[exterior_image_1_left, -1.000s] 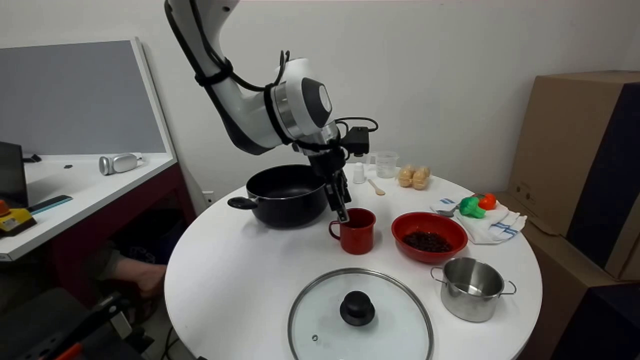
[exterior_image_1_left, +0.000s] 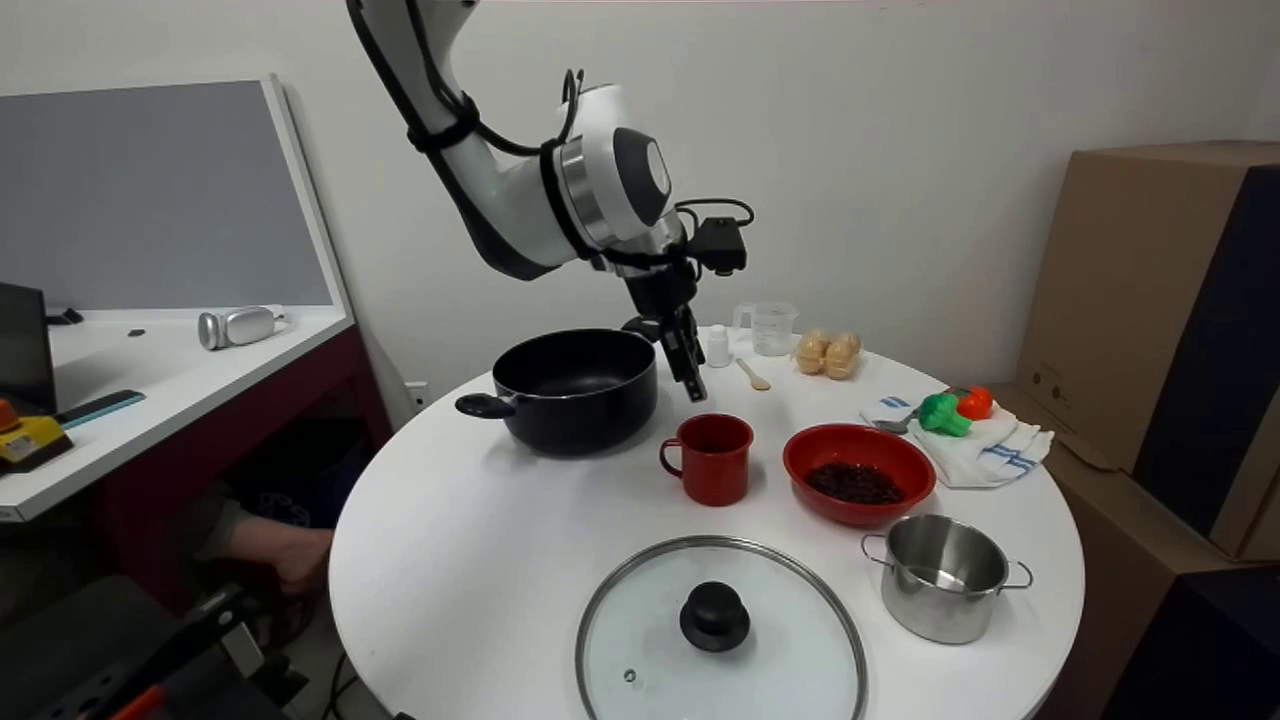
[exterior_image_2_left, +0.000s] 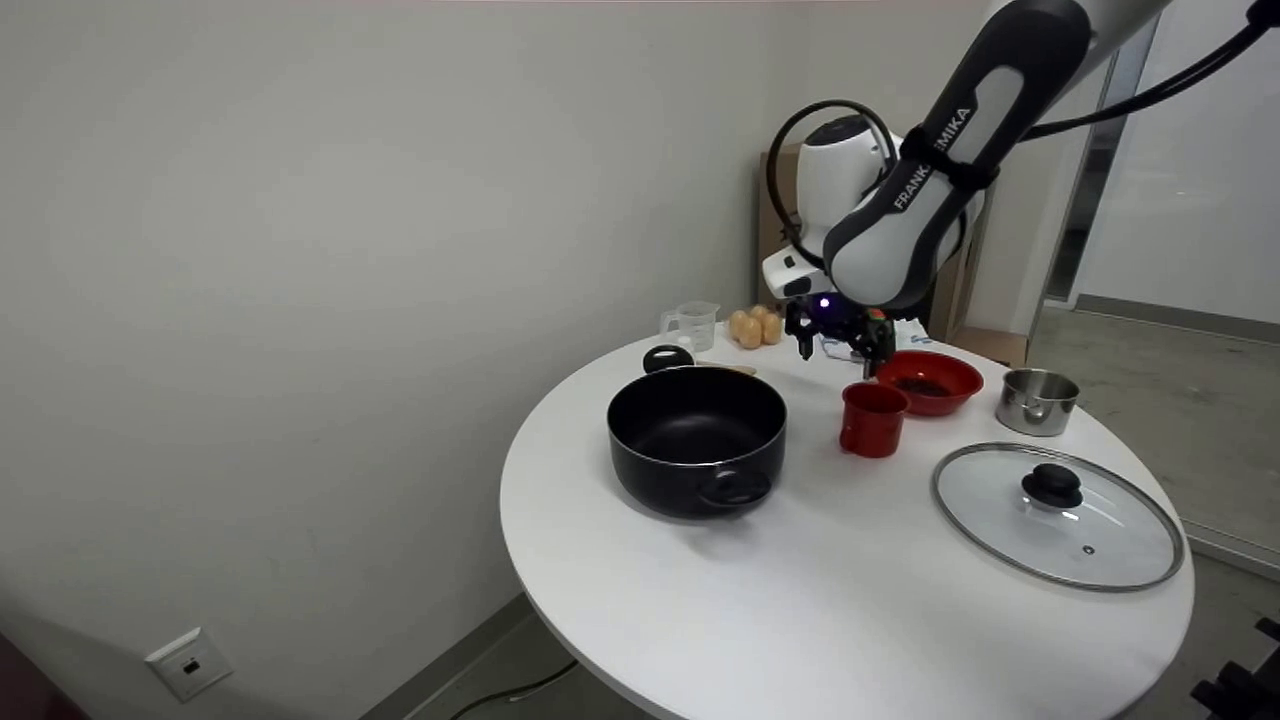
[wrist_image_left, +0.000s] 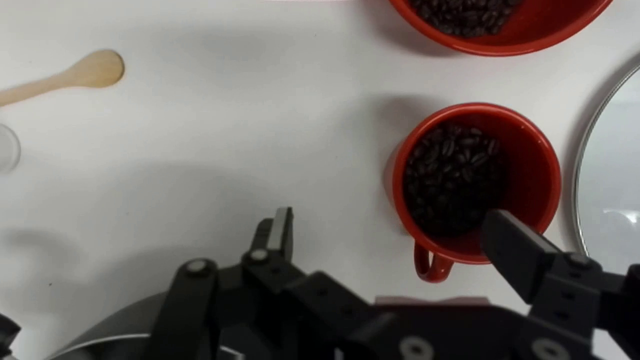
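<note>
A red mug (exterior_image_1_left: 716, 461) stands upright on the white table, and the wrist view shows dark coffee beans (wrist_image_left: 448, 180) inside it. More beans lie in a shallow red bowl (exterior_image_1_left: 861, 509) to the mug's right. My gripper (exterior_image_2_left: 839, 355) is open and holds nothing. It hangs above the table close to the mug, its tips higher than the rim. In the wrist view one finger (wrist_image_left: 517, 252) overlaps the mug's near rim while the other is well to the left over bare table. The mug's handle (wrist_image_left: 432, 264) faces the gripper body.
A black pot (exterior_image_1_left: 573, 392) stands left of the mug. A glass lid (exterior_image_1_left: 780, 658) lies in front, with a steel pot (exterior_image_1_left: 944, 578) at right. Behind are a wooden spoon (wrist_image_left: 96, 69), a measuring cup (exterior_image_1_left: 771, 330) and eggs (exterior_image_1_left: 828, 355). The table's front left is clear.
My gripper has risen from beside the mug to above its rim level. The mug looks almost unmoved on the table.
</note>
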